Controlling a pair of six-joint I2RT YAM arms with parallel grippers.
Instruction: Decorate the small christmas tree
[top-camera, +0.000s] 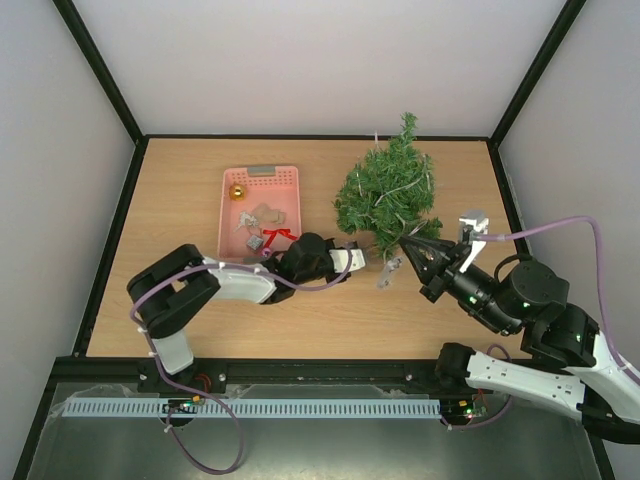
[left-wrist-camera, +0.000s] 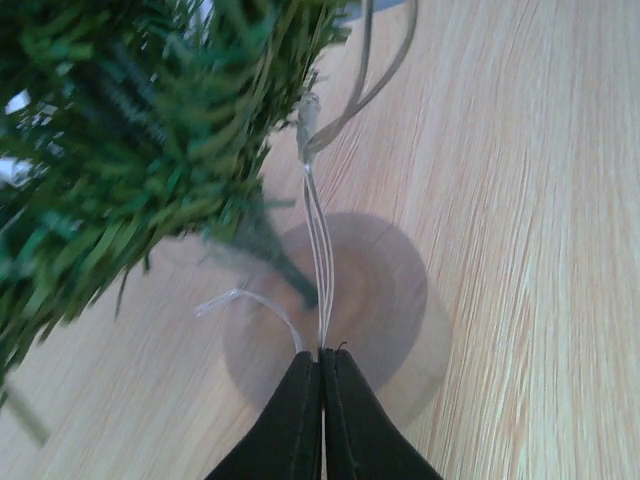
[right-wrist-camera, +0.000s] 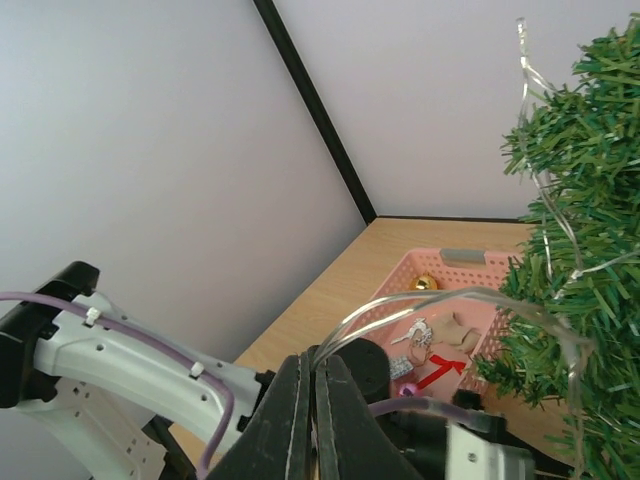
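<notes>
The small green Christmas tree (top-camera: 388, 195) fills the upper left of the left wrist view, over its round base (left-wrist-camera: 395, 290). A thin clear light string (left-wrist-camera: 318, 230) hangs beside the tree, and my left gripper is shut on it below the branches. The same kind of clear string (right-wrist-camera: 440, 294) loops from between the fingertips of my right gripper across to the tree. The right gripper is shut on that string, near the tree's front right in the top view. In the top view the left gripper's tips are hidden by its own arm.
The pink basket (top-camera: 226, 215) stands left of the tree, holding a gold ball (top-camera: 237, 191), a red bow (top-camera: 279, 236) and other small ornaments. The left arm crosses just in front of it. Bare tabletop (top-camera: 250, 330) lies at the front.
</notes>
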